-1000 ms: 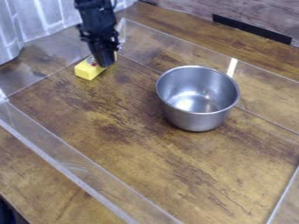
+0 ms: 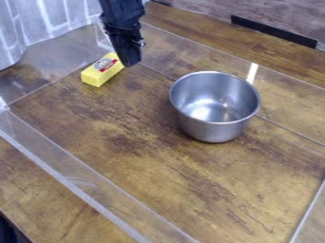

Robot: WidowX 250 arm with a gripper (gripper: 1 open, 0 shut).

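Observation:
The black gripper [image 2: 127,49] hangs at the top, just above and right of a yellow box [image 2: 102,69] with a printed label, lying on the wooden table. Its fingers are small and dark, so how far apart they stand is unclear. A steel pot [image 2: 215,106] stands to the right, apart from both.
The wooden table [image 2: 152,180] is clear in the foreground and middle. Clear strips or panels run along the left and right. A pale curtain [image 2: 26,24] is at the upper left.
The gripper rose from over the yellow box about a second ago and has since moved slightly right. The box and pot look unmoved.

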